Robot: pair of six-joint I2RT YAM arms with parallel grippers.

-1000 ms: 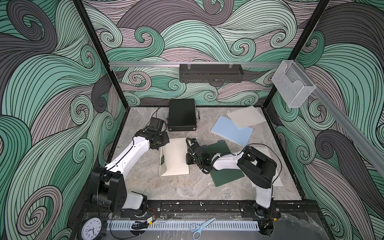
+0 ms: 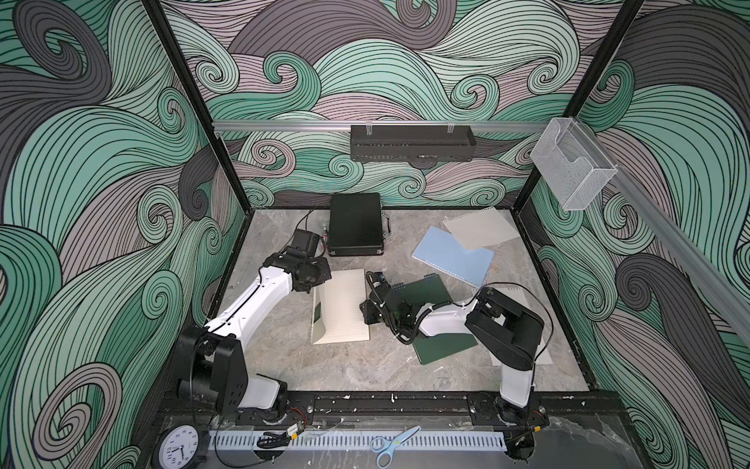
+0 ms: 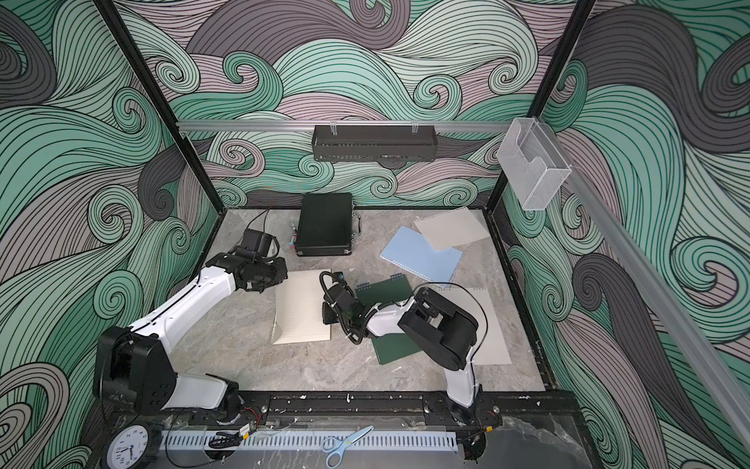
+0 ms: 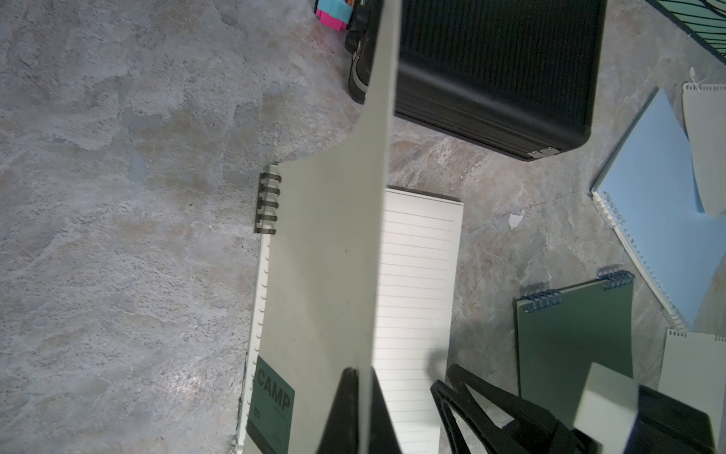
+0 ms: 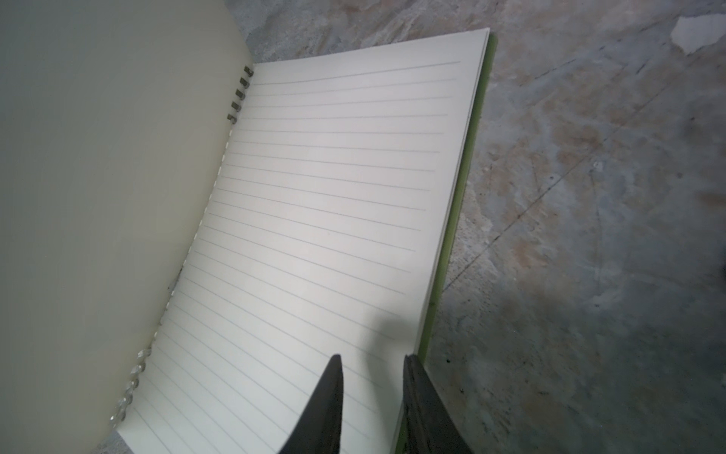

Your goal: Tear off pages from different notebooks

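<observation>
A spiral notebook lies open on the table, its lined page (image 5: 332, 196) facing up. Its pale front cover (image 4: 321, 227), bearing a dark "CAMP" label (image 4: 272, 401), stands raised along the coil side. The cover's free edge runs between the fingers of my left gripper, which is shut on it. My right gripper is at the page's right edge, fingers parted, one tip over the paper and the other by the green back cover (image 5: 463, 159). No sheet shows pinched between them. A dark green notebook (image 2: 437, 344) lies partly under the right arm.
A blue notebook (image 2: 449, 254) and a grey-white notebook (image 2: 488, 226) overlap at the back right; another pale pad (image 2: 539, 348) is at the right. A black case (image 2: 355, 222) stands behind the open notebook. Bare table (image 2: 281, 359) lies at front left.
My right gripper has shifted slightly up and toward the front, still at the page's right edge. The left arm and the raised cover have stayed put.
</observation>
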